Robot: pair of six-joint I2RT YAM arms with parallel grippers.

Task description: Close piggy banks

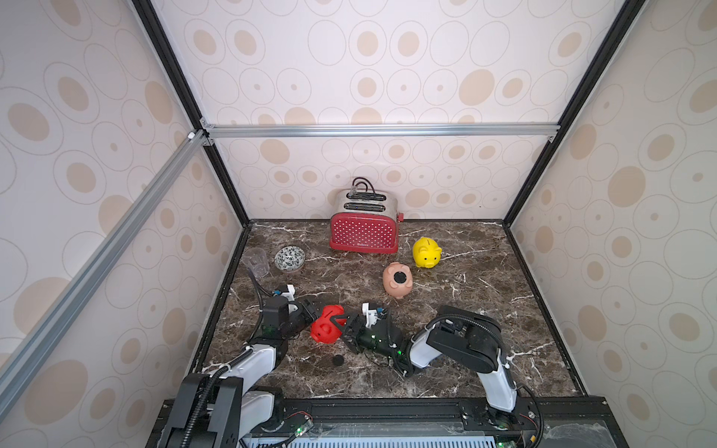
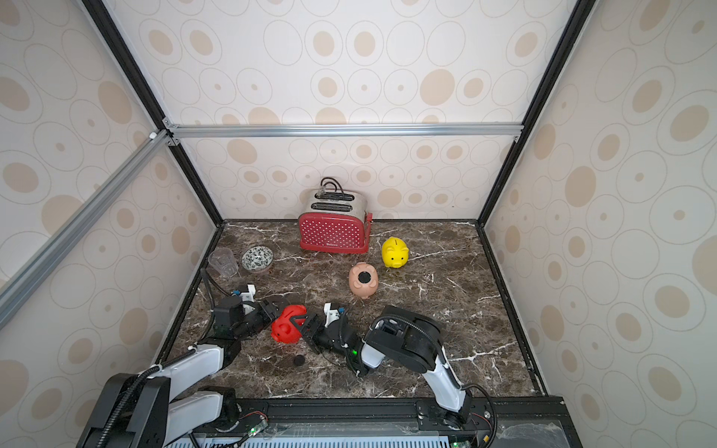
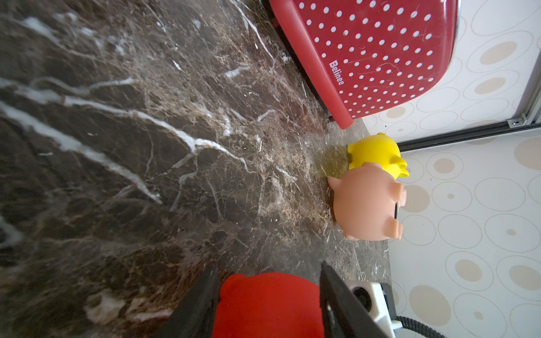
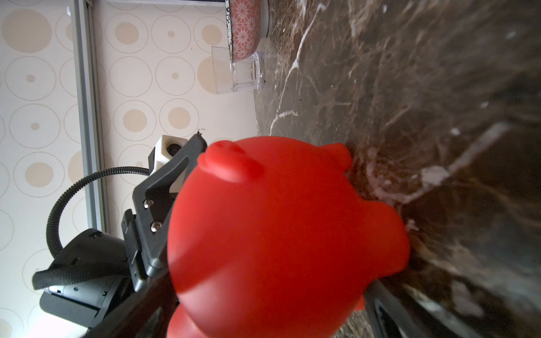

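Note:
A red piggy bank (image 1: 327,323) lies between both grippers at the front left of the marble counter. My left gripper is part open at its left side, the bank between or just beyond the fingers. My right gripper is open, with the bank's rounded body filling the view between its fingers. A black round stopper (image 1: 337,360) lies in front of the bank. A pink piggy bank (image 1: 396,289) sits behind to the right with a dark round patch on it; a yellow piggy bank (image 1: 426,254) stands upright beyond it.
A red-and-steel toaster (image 1: 362,231) stands at the back. A patterned bowl (image 1: 289,258) and a clear plastic container (image 1: 256,263) are at the back left. The counter's right side behind the right arm is clear.

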